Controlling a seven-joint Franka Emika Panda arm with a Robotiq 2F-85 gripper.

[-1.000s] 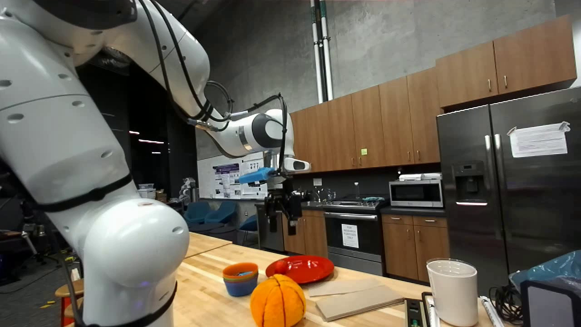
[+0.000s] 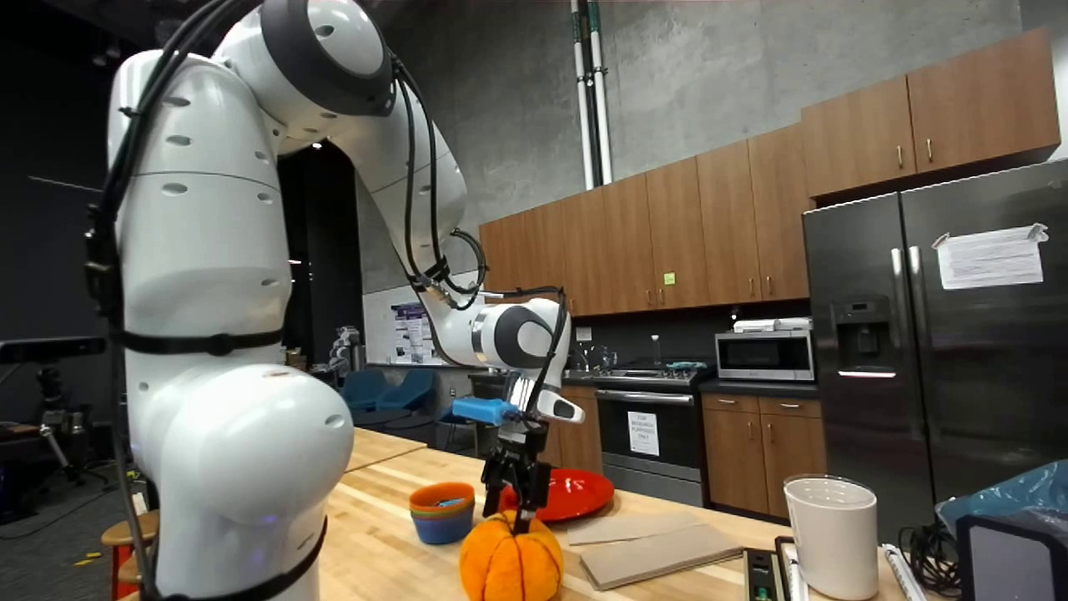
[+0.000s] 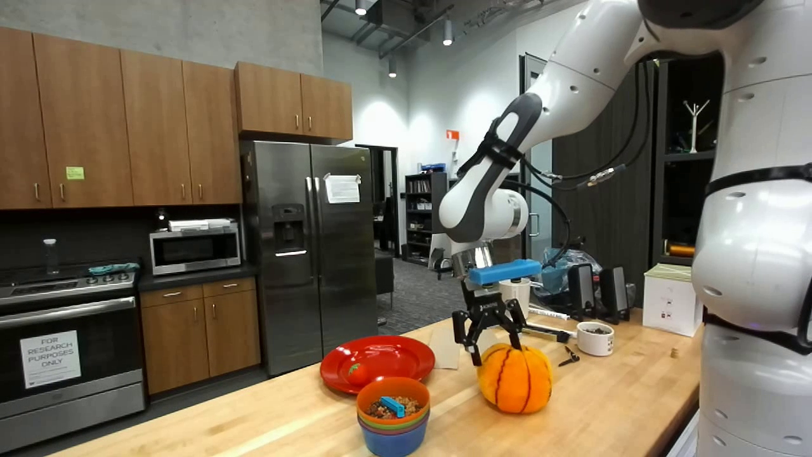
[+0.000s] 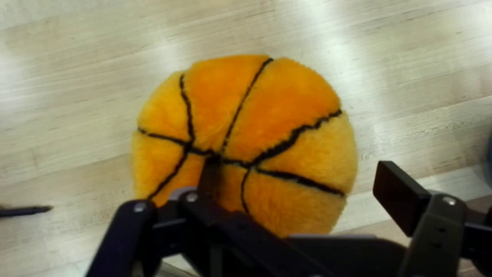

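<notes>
An orange plush ball point(image 3: 514, 381) with dark seams, a little like a pumpkin, rests on the wooden table point(image 3: 609, 388). My gripper point(image 3: 495, 351) points down over it with its fingers spread apart. In the wrist view, one of the fingers point(image 4: 211, 177) overlaps the middle of the plush ball point(image 4: 276, 108), while the other stands beyond its right side. Nothing appears clamped between them. Whether the first finger touches the plush cannot be told.
Near the ball are stacked colored bowls point(image 3: 393, 438) with a blue item inside and a red plate point(image 3: 335, 373) holding a small red tomato-like object point(image 3: 358, 373). Flat boards point(image 2: 661, 551) lie to one side; a white mug point(image 2: 833, 541) stands farther along. The table with several things lying on it surrounds the ball.
My arm has come down, bringing the gripper from high above the table to the top of the ball. The ball and bowls have stayed in place.
</notes>
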